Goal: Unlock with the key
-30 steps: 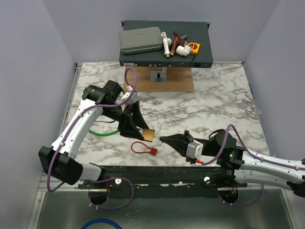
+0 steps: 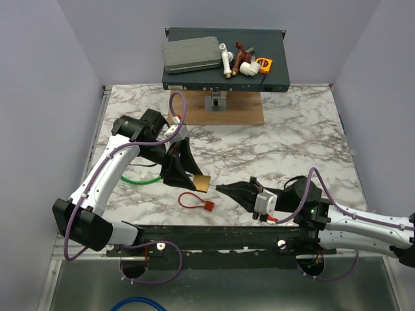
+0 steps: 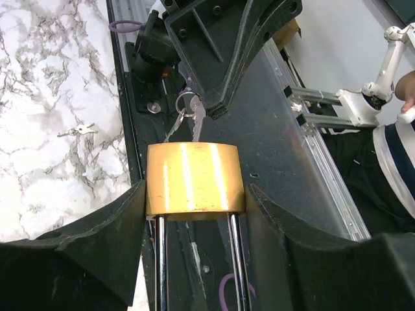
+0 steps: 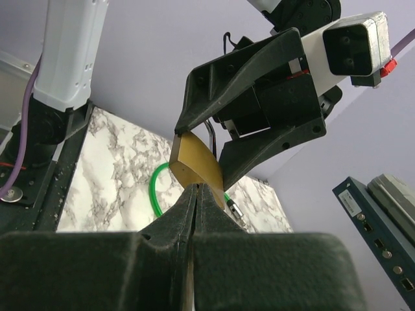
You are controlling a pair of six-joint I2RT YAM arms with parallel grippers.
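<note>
A brass padlock (image 3: 194, 178) is clamped between the fingertips of my left gripper (image 2: 194, 181), its steel shackle (image 3: 161, 265) pointing back between the fingers. Facing it from the right, my right gripper (image 2: 219, 188) is shut, its tips pinching a small silver key (image 3: 198, 116). A metal ring (image 3: 187, 103) hangs there with a second key (image 3: 175, 126) on it. The held key's blade reaches the padlock's far edge in the left wrist view; whether it is inside the keyhole cannot be seen. In the right wrist view the right fingertips cover the key in front of the padlock.
Below the grippers lies a red cable loop with a red block (image 2: 209, 205). More keys (image 3: 79, 130) rest on the marble table. A green hose (image 2: 139, 181) lies near the left arm. At the back, a raised shelf (image 2: 194, 81) carries a grey case and pipe fittings.
Almost nothing differs. The right gripper's tip has shifted very slightly to the left, while the left arm and padlock stay in place.
</note>
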